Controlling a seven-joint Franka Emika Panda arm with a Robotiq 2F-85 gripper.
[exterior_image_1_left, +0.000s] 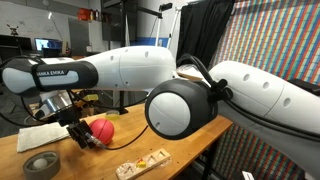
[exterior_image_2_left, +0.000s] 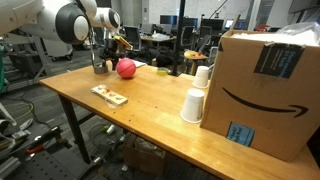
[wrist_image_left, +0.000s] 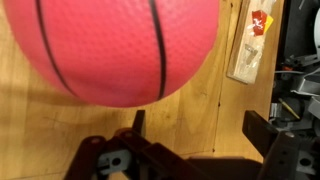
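Note:
A red ball with dark seam lines fills the upper left of the wrist view and rests on the wooden table. My gripper is open, its two dark fingertips far apart, with bare tabletop showing between them. The ball lies ahead of the left finger, and nothing is held. In exterior view 1 the gripper hangs low over the table, just left of the ball. Whether it touches the ball cannot be made out. Exterior view 2 shows the ball near the table's far left part.
A pale wooden block with small coloured parts lies near the table edge. A grey tape roll and white cloth are close to the gripper. White cups and a large cardboard box stand right; the middle front is clear.

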